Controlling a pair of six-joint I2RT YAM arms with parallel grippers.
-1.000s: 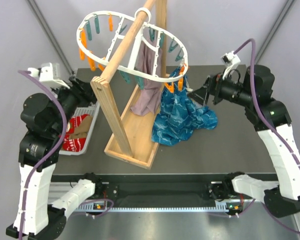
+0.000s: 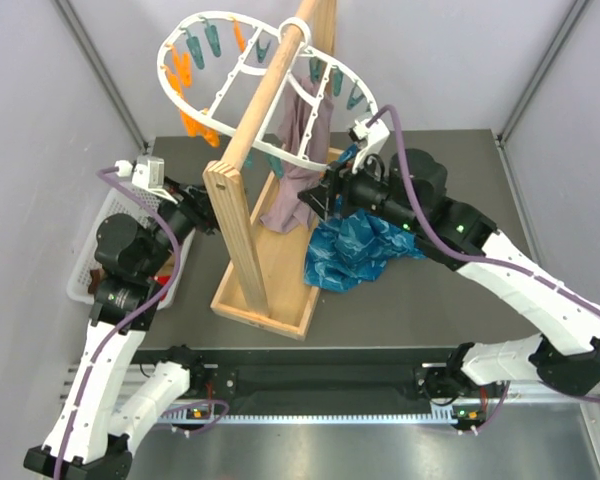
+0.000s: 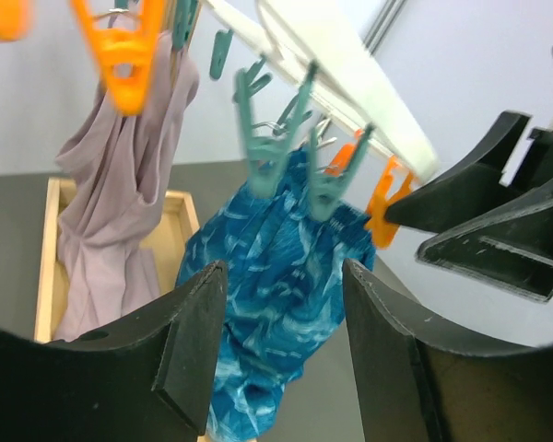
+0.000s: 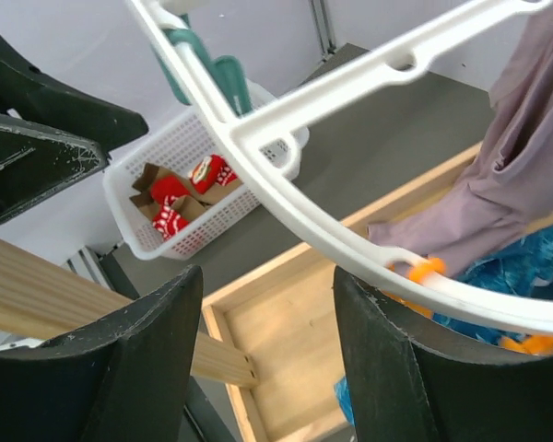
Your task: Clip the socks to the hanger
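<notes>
The white hanger (image 2: 195, 110) with teal and orange clips hangs on the wooden stand (image 2: 235, 230). My left gripper is open beside the hanger, nothing between its fingertips. My right gripper stands apart-fingered under the hanger rim in its wrist view, nothing visible between its fingers; in the left wrist view it sits by an orange clip (image 3: 387, 203). Red socks (image 4: 203, 175) lie in the white basket (image 4: 138, 212) at left. A mauve cloth (image 2: 290, 200) and a blue patterned cloth (image 2: 350, 250) hang at the stand.
The stand's wooden tray (image 2: 235, 310) and upright post are between the arms. Grey table (image 2: 460, 310) is clear at front right. Walls border both sides.
Both grippers have moved inward toward the hanger, the right one leftward to its rim, the left one rightward and slightly down. The hanger appears slightly turned.
</notes>
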